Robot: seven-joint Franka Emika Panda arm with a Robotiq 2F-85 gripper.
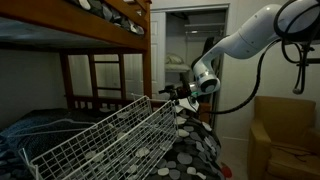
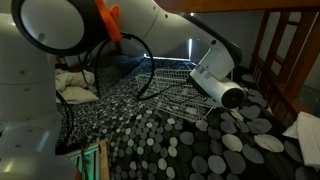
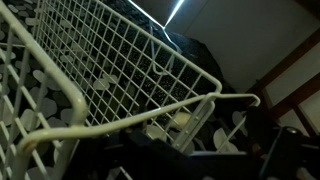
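A large white wire basket (image 1: pixel 105 145) stands on the dotted bedding, its long side slanting across exterior view 1. In the wrist view, its rim (image 3: pixel 130 122) and mesh wall (image 3: pixel 115 50) run from the left to a corner just ahead of my gripper. The gripper's dark fingers are open at the bottom of that view; whether they touch the wire cannot be told. From the side, the gripper (image 1: pixel 178 94) hangs at the basket's far upper end. The arm hides it in exterior view 2, with part of the basket (image 2: pixel 175 82) behind.
Dark bedding with grey dots (image 2: pixel 160 150) lies beneath. A wooden bunk post (image 1: pixel 147 55) rises close to the gripper, and an upper bunk (image 1: pixel 70 30) overhangs the left. To the right stands a tan armchair (image 1: pixel 285 135). A white item (image 2: pixel 305 130) lies at the bed's edge.
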